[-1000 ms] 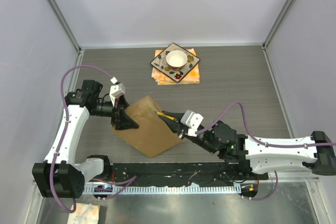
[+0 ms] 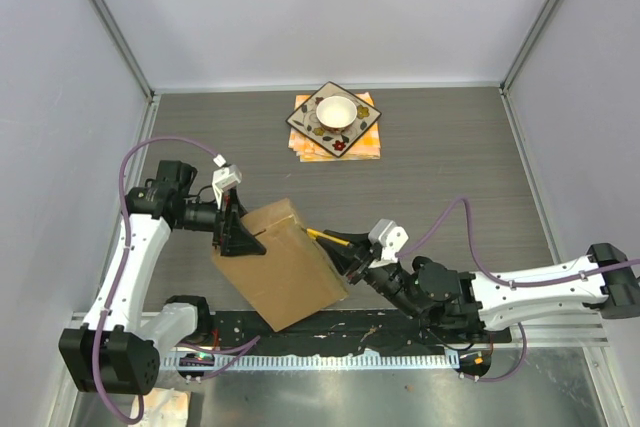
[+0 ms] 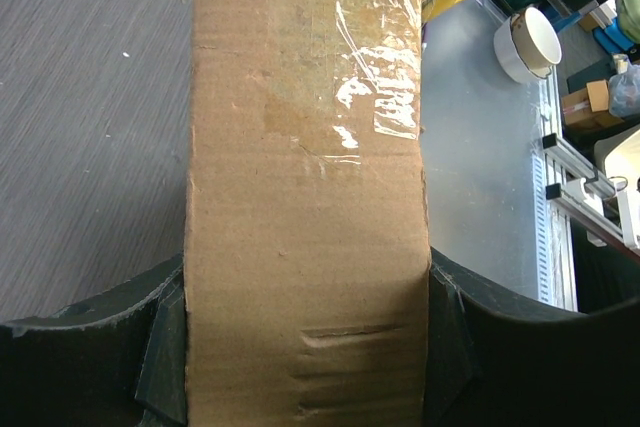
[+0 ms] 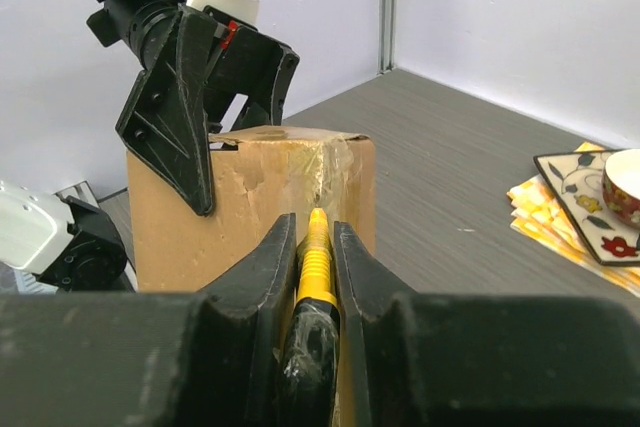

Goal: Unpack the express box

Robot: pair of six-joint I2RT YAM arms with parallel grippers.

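Note:
A cardboard express box (image 2: 285,277) is tilted at the front left in the top view, with my left gripper (image 2: 235,232) shut on its upper part; in the left wrist view the box (image 3: 305,197) fills the space between the fingers. My right gripper (image 2: 345,249) is shut on a yellow-handled tool (image 4: 316,272), whose tip points at the taped edge of the box (image 4: 250,172), touching or very near it. Whether a blade is out cannot be told.
At the back stands a patterned square plate (image 2: 310,132) with a white bowl (image 2: 336,110), on an orange checked cloth (image 2: 368,147). The grey table is clear to the right and around them.
The box has shifted and tilted slightly toward the front, and my right gripper with the tool has moved a little to the right and frontward. Both grippers keep their hold.

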